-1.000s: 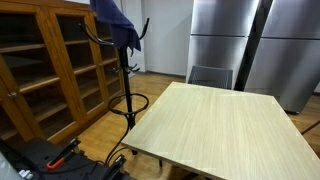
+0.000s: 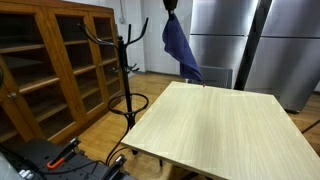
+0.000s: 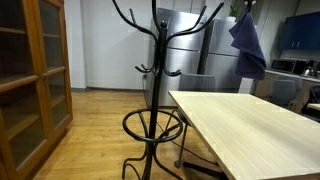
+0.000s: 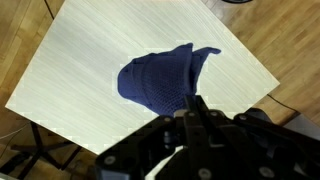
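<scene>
A dark blue cloth (image 2: 180,50) hangs in the air, its upper end pinched in my shut gripper. In exterior view 1 it dangles above the far left part of the pale table, right of the black coat rack (image 2: 126,70). From the wrist, the cloth (image 4: 160,80) appears below the fingertips against the tabletop, with one narrow end sticking out to the side. Exterior view 2 has the cloth (image 3: 248,50) high up near the fridges, clear of the rack (image 3: 153,75). Most of the gripper is cut off at the top of exterior view 1.
The light wooden table (image 2: 215,125) is bare. A dark chair (image 2: 210,75) stands at its far side. Wooden cabinets with glass doors (image 2: 40,70) line the left wall, and steel fridges (image 2: 290,50) stand behind. Cables lie near the rack's foot.
The cloth has travelled to the right with my gripper, from in front of the coat rack's top to over the table side. The rack, table and chair look unmoved.
</scene>
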